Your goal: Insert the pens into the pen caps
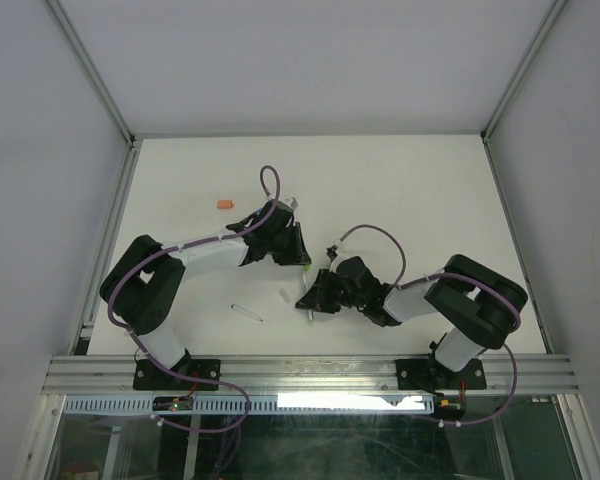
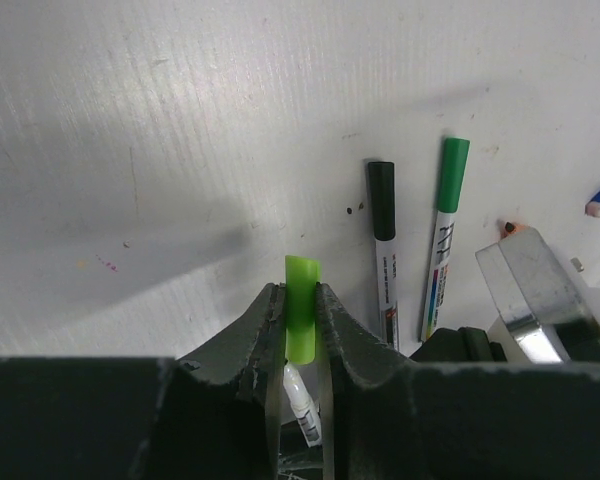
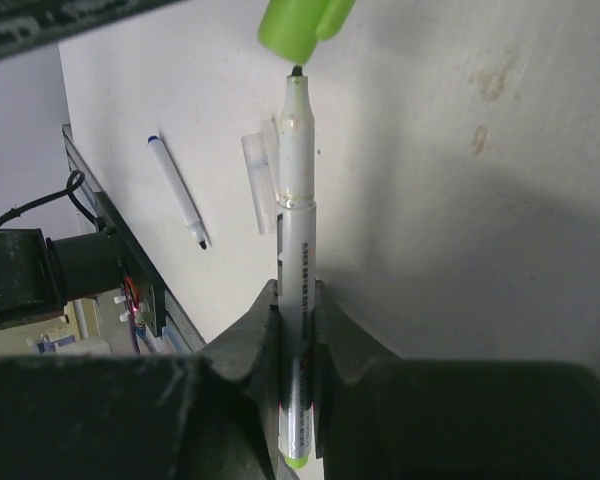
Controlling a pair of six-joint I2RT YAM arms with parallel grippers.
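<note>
My left gripper is shut on a light green pen cap, which stands up between its fingertips in the left wrist view. Shut round the body of a white pen is my right gripper; the pen points up toward the cap. In the right wrist view its dark tip shows outside the green cap, right by the cap's lower edge. Whether tip and cap touch, I cannot tell. Part of the white pen also shows below the cap in the left wrist view.
A loose white pen and a clear plastic piece lie on the table. The left wrist view has a black-capped pen and a green-capped pen side by side. An orange object lies far left; the table's back right is clear.
</note>
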